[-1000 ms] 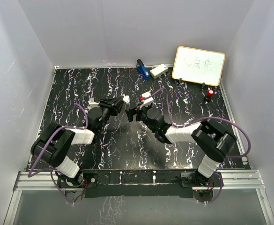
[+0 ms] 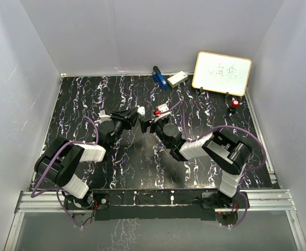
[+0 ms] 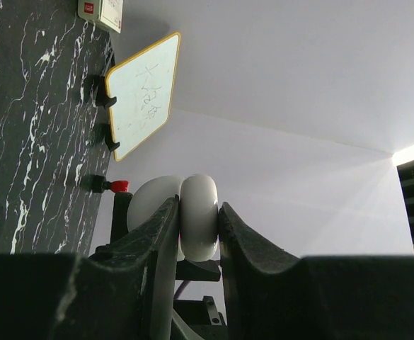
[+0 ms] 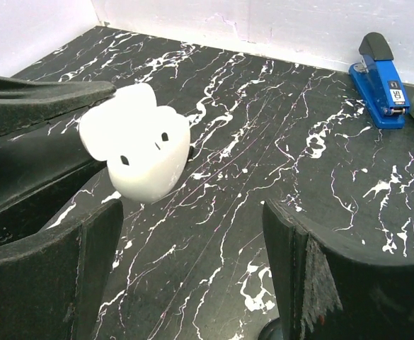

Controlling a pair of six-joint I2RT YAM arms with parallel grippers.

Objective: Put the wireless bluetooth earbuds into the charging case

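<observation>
In the right wrist view the white charging case [image 4: 146,145] hangs above the table with its rounded, two-part end facing the camera. Small dark marks show on that face; whether they are slots, contacts or parts of earbuds I cannot tell. My left gripper is shut on the case, one black finger pressed against each side. Facing it from the right, my right gripper stands open, with table and the edge of a dark round object visible in its gap. The case is close beyond its left finger [image 4: 100,237]. No loose earbud can be made out.
A blue stapler [image 2: 159,77] and a pale box [image 2: 177,79] lie along the back edge. Behind them to the right leans a whiteboard [image 2: 222,73], with a red-capped bottle [image 2: 233,106] near it. Dark marble table [image 2: 90,91] is clear at the back left.
The right arm has shifted left, bringing its gripper slightly closer to the case. My left arm and the case have stayed put.
</observation>
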